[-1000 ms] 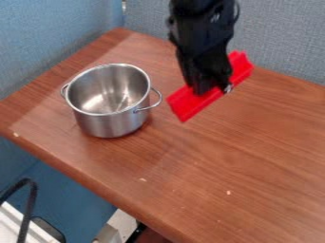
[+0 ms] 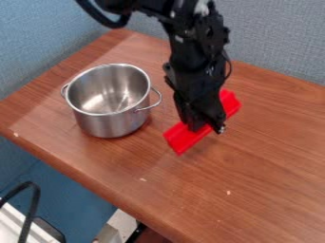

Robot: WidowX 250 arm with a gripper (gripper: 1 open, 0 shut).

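A red block (image 2: 187,135), long and flat, sits low over the wooden table right of the steel pot, tilted diagonally. The black gripper (image 2: 200,118) is over its middle and hides part of it; whether the block rests on the wood cannot be told. The fingertips are largely dark against the block, which has moved with the gripper. The steel pot (image 2: 108,115) with two side handles stands upright at the left of the table.
Bare wooden table (image 2: 229,199) fills the front and right. Grey-blue padded walls stand behind. A cable and white object (image 2: 13,223) lie beyond the table's left edge.
The gripper and red block have come down and toward the front of the table, slightly left, ending lower beside the pot. The pot has not moved.
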